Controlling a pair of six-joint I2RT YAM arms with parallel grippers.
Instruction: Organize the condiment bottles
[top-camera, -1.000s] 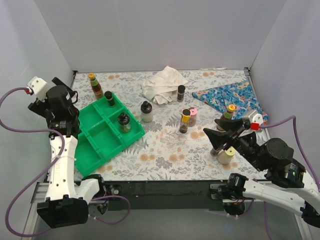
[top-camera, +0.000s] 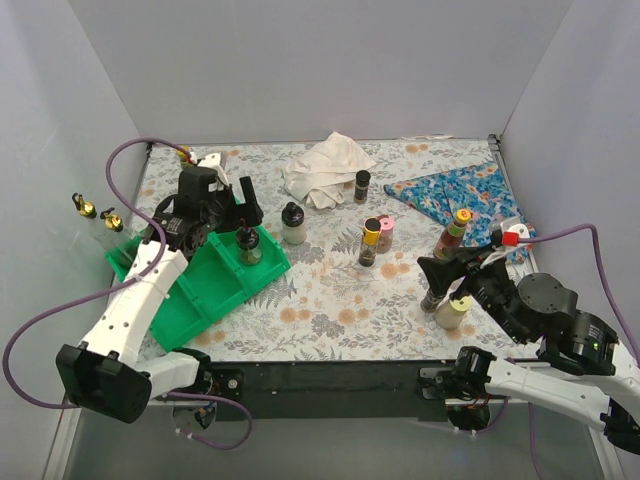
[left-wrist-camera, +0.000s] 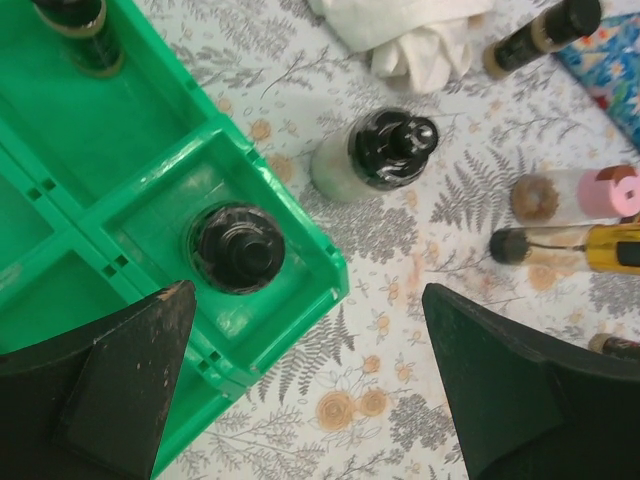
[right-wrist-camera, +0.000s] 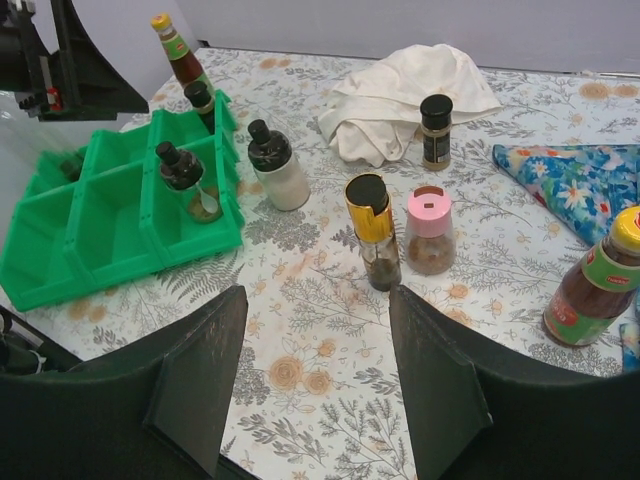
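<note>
My left gripper (top-camera: 243, 205) is open above the green tray (top-camera: 217, 300), nothing between its fingers; below it are a dark-lidded bottle in a compartment (left-wrist-camera: 236, 250) and a dark-lidded white bottle (left-wrist-camera: 377, 155) outside the tray. My right gripper hangs at the table's right, part open and empty, near a red-brown sauce bottle (right-wrist-camera: 585, 290). In the middle stand a yellow-capped jar (right-wrist-camera: 372, 225) and a pink-lidded jar (right-wrist-camera: 430, 240), with a black-capped jar (right-wrist-camera: 436, 135) behind. Another sauce bottle (right-wrist-camera: 178, 52) stands behind the tray.
A white cloth (top-camera: 325, 170) lies at the back, a blue floral cloth (top-camera: 460, 190) at the back right. A cream-lidded jar (top-camera: 452, 313) is under the right arm. The front middle of the table is clear. Gold-topped pump bottles (top-camera: 85, 208) stand at the far left.
My left gripper has swung from the far left to the right, over the tray. The right gripper has shifted only slightly.
</note>
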